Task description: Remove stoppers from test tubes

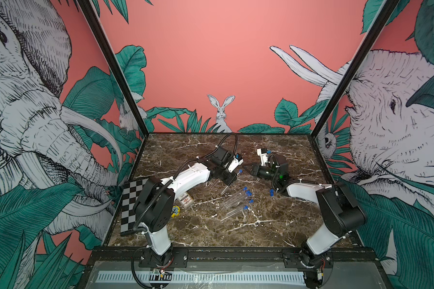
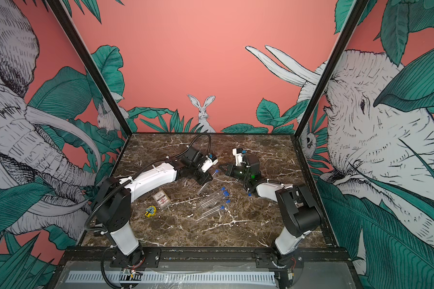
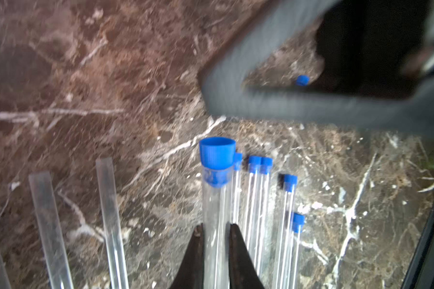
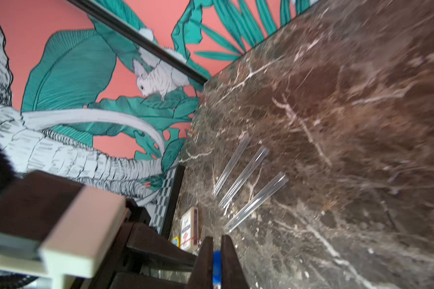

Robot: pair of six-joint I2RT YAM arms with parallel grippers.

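Note:
My left gripper is shut on a clear test tube, held tilted, its blue stopper seated on top. My right gripper is shut just beside that stopper; blue shows at its fingertips, but I cannot tell whether held or behind them. In the left wrist view its blurred fingers hang over the stopper. Several stoppered tubes lie on the marble table. Three tubes without stoppers lie behind the left arm. Loose blue stoppers lie right of the capped tubes.
A small box and a yellow round object lie at front left, a checkered board at the left edge. The table's back and front middle are mostly clear.

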